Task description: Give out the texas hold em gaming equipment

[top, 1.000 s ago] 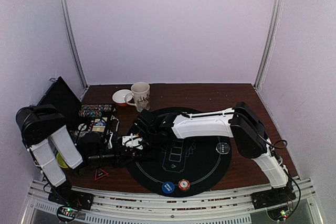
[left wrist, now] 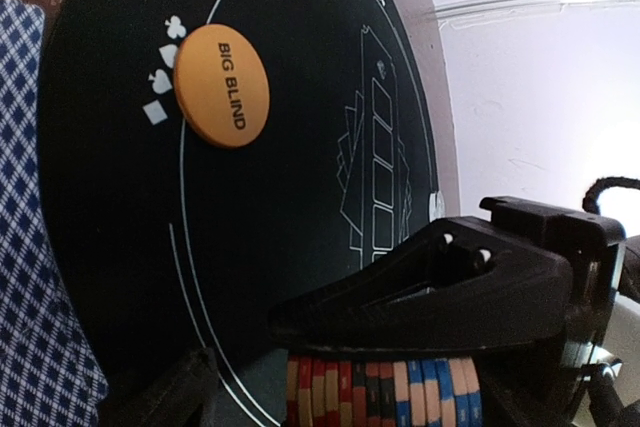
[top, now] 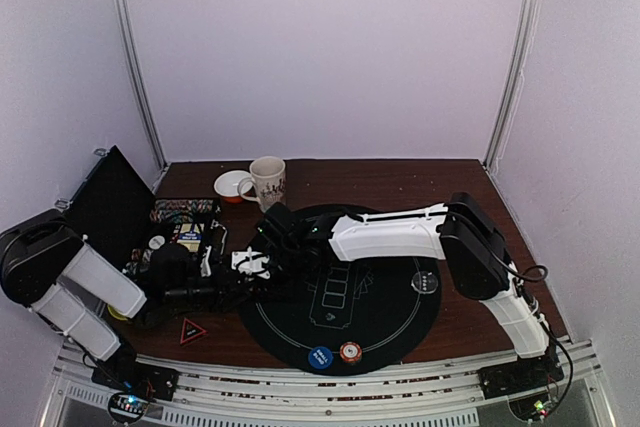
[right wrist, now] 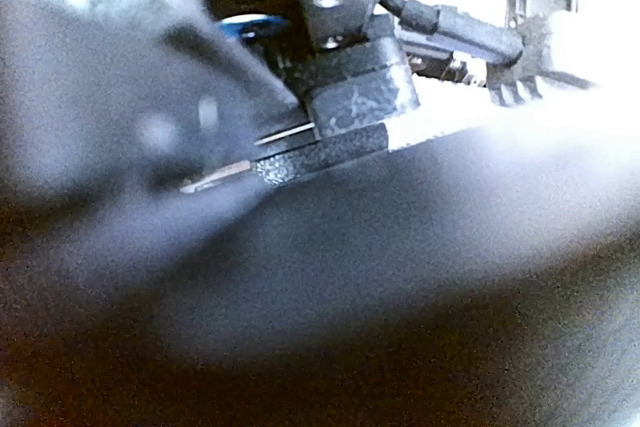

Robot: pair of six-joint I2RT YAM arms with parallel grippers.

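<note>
A row of red, black and blue poker chips (left wrist: 385, 392) shows at the bottom of the left wrist view, with a black finger of my right gripper (top: 252, 282) lying across it. That gripper is shut on the chips; its far finger is hidden. My left gripper (top: 222, 293) is open beside it at the mat's left edge, and its dark fingertips appear at the bottom of its own wrist view. On the black poker mat (top: 400, 312) lie a blue disc (top: 320, 357) and a red-and-white chip (top: 350, 352). An orange BIG BLIND disc (left wrist: 222, 85) rests on the mat. The right wrist view is dark and blurred.
An open case (top: 108, 202) with chips in it stands at the left. Behind the arms are a mug (top: 268, 182) and a small bowl (top: 230, 184). A red triangular marker (top: 192, 331) lies front left. Blue-patterned cards (left wrist: 30, 227) border the mat. The back right of the table is clear.
My left arm has shifted left, its elbow swinging outward and down and covering more of a yellow item. The right arm stays in place, as do the mat's chips.
</note>
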